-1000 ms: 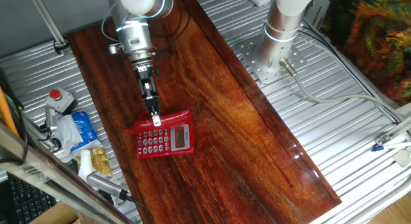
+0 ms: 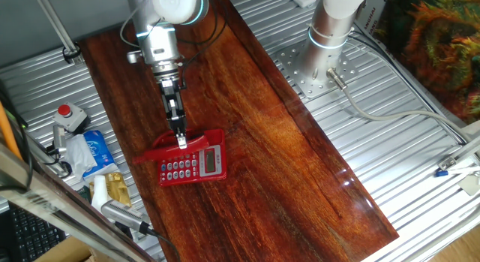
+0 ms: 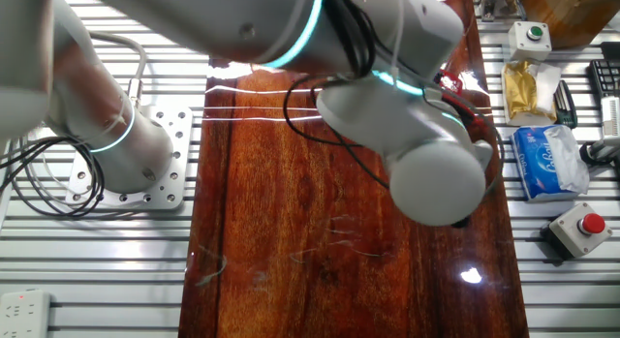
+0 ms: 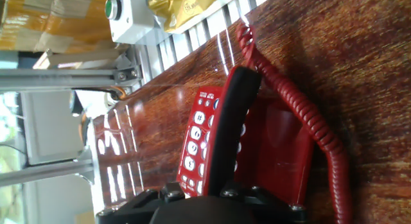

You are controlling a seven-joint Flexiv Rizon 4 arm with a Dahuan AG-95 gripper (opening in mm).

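Note:
On the wooden table is a red desk phone (image 2: 210, 165) with a keypad and a small display. Its red handset (image 2: 166, 152) sits askew above the cradle, its left end jutting past the phone's left side. My gripper (image 2: 181, 140) is shut on the handset near its middle. From the wrist, the black-faced handset (image 4: 232, 131) stands out over the phone body (image 4: 276, 153), and the bare red cradle shows beside it. A coiled red cord (image 4: 302, 105) runs alongside. The arm hides nearly all of the phone in exterior view 2.
A blue tissue pack (image 2: 97, 152), a gold packet (image 2: 118, 188) and a red-button box (image 2: 70, 117) lie beyond the table's left edge. Bare wood (image 2: 270, 164) stretches to the phone's right. The arm's base (image 2: 318, 70) stands right of the table.
The handset has come up off the phone and tilted, its left end swinging outward and lower in exterior view 1. My gripper has shifted slightly with it; the phone body has stayed put.

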